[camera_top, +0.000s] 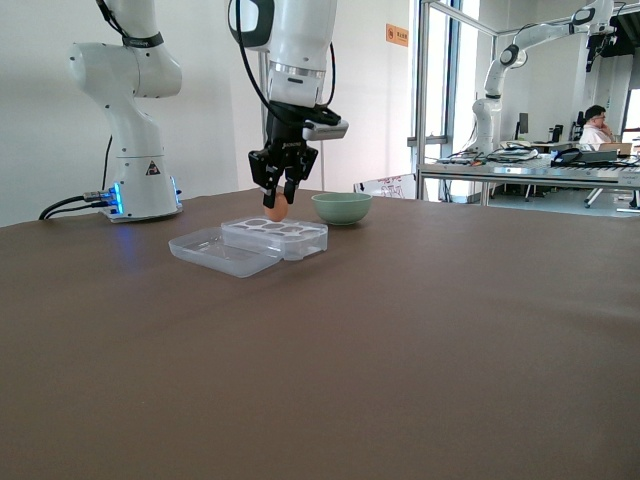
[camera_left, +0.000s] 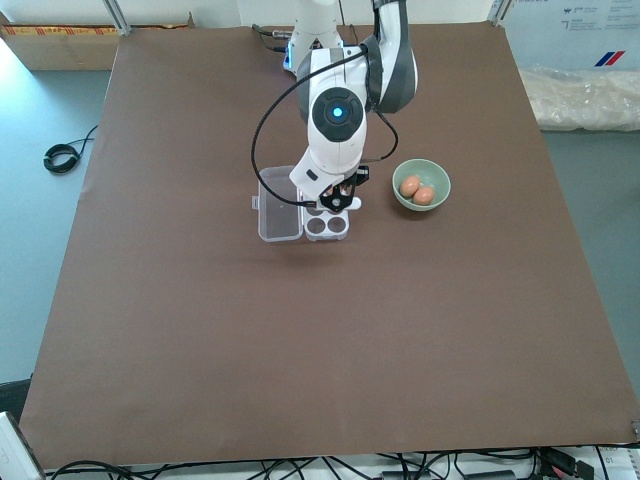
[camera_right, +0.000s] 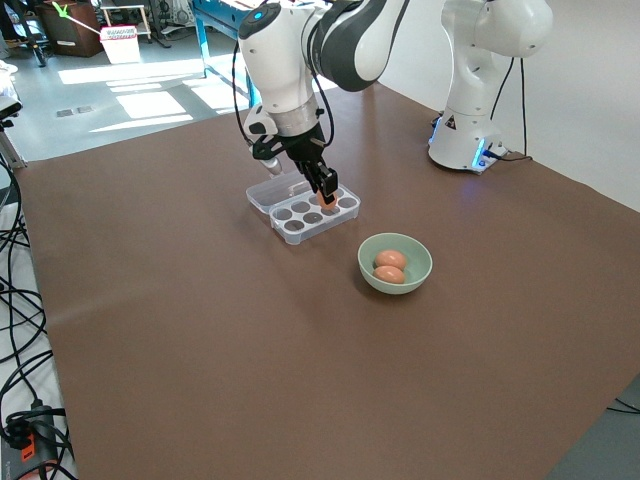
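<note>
My black gripper (camera_top: 279, 193) is over the clear egg box (camera_top: 250, 256), whose white tray (camera_right: 295, 225) has several round slots. A brown egg (camera_top: 276, 210) is at my fingertips, low at the tray; whether the fingers grip it or stand just above it is hard to tell. The left view shows the gripper (camera_left: 338, 195) mostly from above, hiding the egg. A green bowl (camera_right: 368, 270) with two brown eggs (camera_right: 390, 267) stands beside the box, to the right of it in the left view (camera_left: 400, 195).
The brown table (camera_left: 330, 340) is clear in front and to the sides. My white arm's base (camera_top: 140, 180) stands at the back, with cables. Cables also run along the table's edge.
</note>
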